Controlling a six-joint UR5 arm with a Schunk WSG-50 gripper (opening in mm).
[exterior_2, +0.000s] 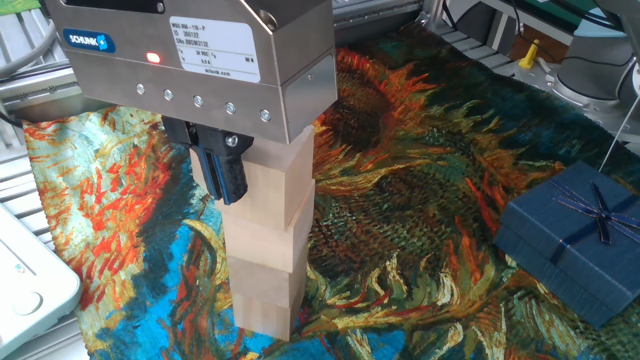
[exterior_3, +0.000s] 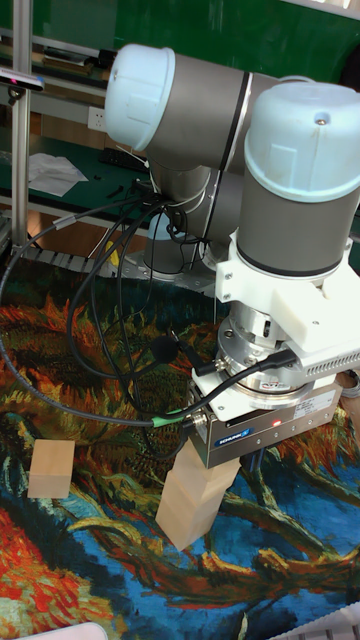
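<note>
Several pale wooden blocks form an upright tower (exterior_2: 265, 240) on the painted cloth, their edges slightly out of line. My gripper (exterior_2: 222, 180) hangs low at the tower's upper end. Its dark fingers are close together in front of the top block in exterior view 2, and nothing shows between them. From exterior view 3, the gripper (exterior_3: 253, 469) has its fingers to the right of the tower (exterior_3: 192, 501), while the housing covers part of the tower's top. Whether the fingers touch the top block is unclear. A separate wooden block (exterior_3: 51, 469) lies on the cloth to the left.
A dark blue ribboned box (exterior_2: 575, 235) rests at the right of the cloth. A white device (exterior_2: 35, 275) stands at the left edge. Black cables (exterior_3: 96, 331) loop beside the arm. Open cloth (exterior_2: 400, 220) lies between tower and box.
</note>
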